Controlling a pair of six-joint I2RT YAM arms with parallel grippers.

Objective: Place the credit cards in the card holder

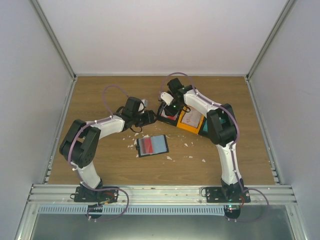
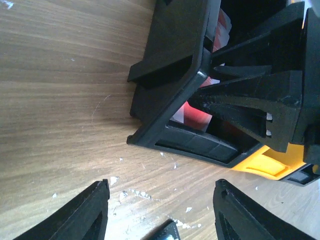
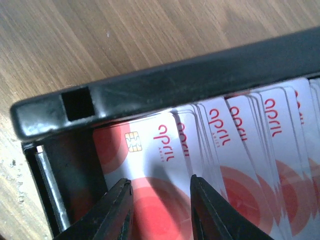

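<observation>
White and red bank cards (image 3: 162, 155) stand packed in a black box (image 1: 163, 119), the leftmost of three joined boxes. My right gripper reaches into this box, its parted fingertips in front of the first card's face. The left wrist view also shows the right fingers (image 2: 245, 97) inside the box, over a red-marked card (image 2: 197, 116). My left gripper is open and empty, left of the box. On the table in front lies a flat black-framed holder (image 1: 166, 144) with a red and a pale blue area; its corner (image 2: 170, 231) shows between the left fingers.
An orange box (image 1: 188, 127) with pale cards and a black box with teal contents (image 1: 205, 128) adjoin on the right. Small pale marks (image 1: 169, 158) dot the wood around the holder. Free table lies to the left and in front.
</observation>
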